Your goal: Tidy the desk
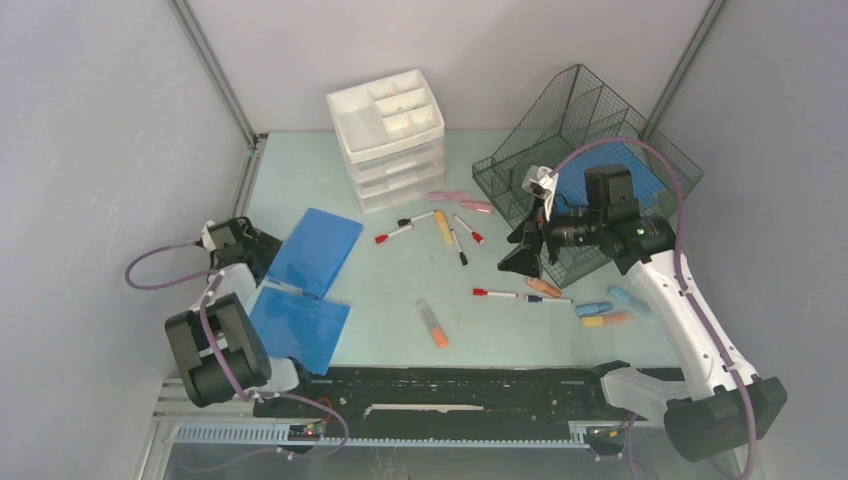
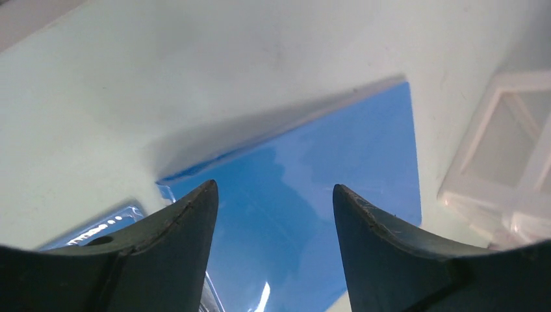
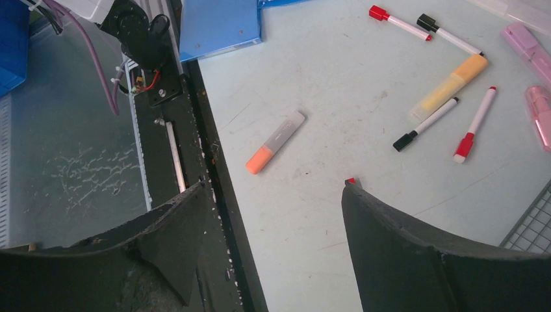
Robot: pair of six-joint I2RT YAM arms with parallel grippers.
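Note:
Two blue folders (image 1: 312,250) (image 1: 297,330) lie on the desk's left. My left gripper hangs open over them, fingers empty. My right gripper stands open and empty beside the wire basket (image 1: 510,170), which holds a blue item (image 1: 610,165). Whiteboard markers (image 3: 475,123), highlighters (image 3: 449,86) and an orange-capped tube (image 3: 275,142) lie scattered across the middle; several more pens lie at the front right, seen in the top view.
A white drawer organizer (image 1: 385,140) with open top compartments stands at the back middle. Walls bound both sides. The desk is mostly clear around the orange-capped tube.

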